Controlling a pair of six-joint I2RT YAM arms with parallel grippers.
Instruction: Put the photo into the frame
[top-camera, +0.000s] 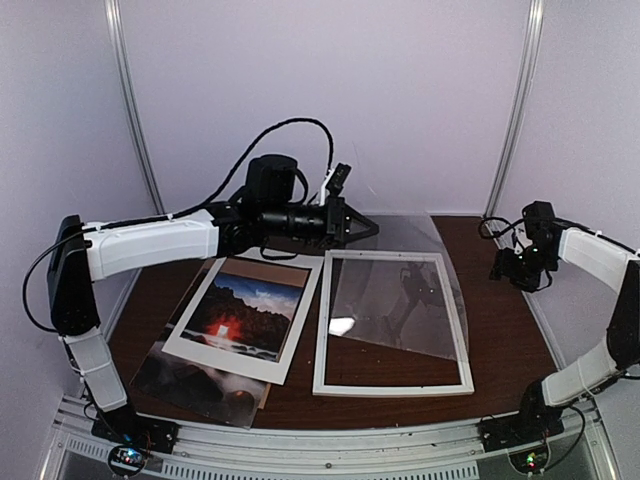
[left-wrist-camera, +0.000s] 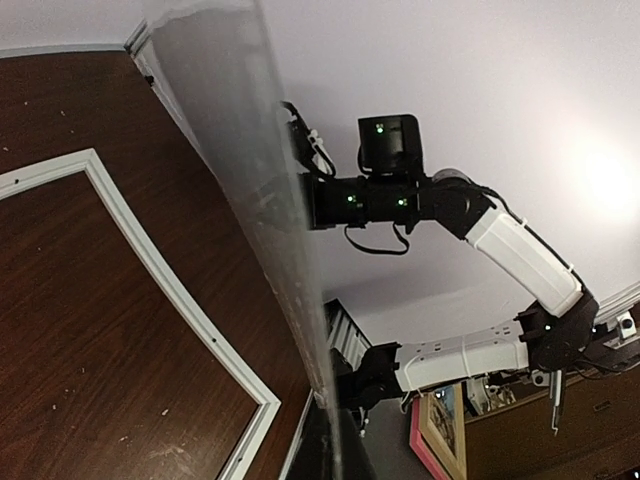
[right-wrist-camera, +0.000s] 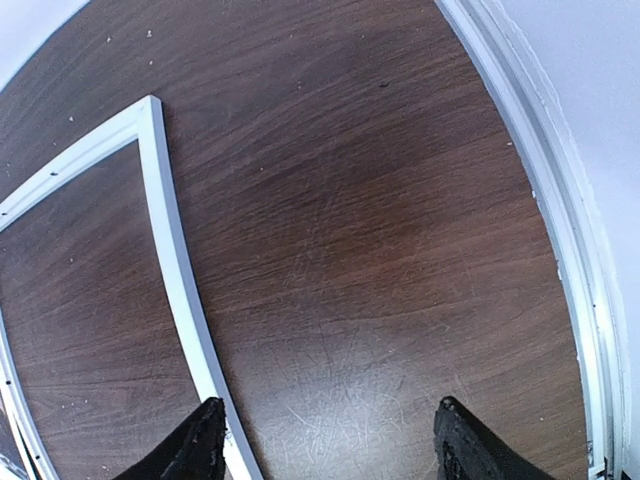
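Note:
My left gripper (top-camera: 360, 226) is shut on a clear plastic sheet (left-wrist-camera: 225, 110), which hangs over the white frame (top-camera: 318, 360) in the middle of the table and shows edge-on in the left wrist view. A photo of a red-lit rocky scene with a white border (top-camera: 245, 312) lies left of the frame, on a darker print (top-camera: 205, 398). My right gripper stands open, nothing between its fingers, beside the frame's right side (right-wrist-camera: 180, 270).
The brown table (right-wrist-camera: 360, 250) is bare right of the frame. Pale walls and metal rails (right-wrist-camera: 540, 190) bound the work area.

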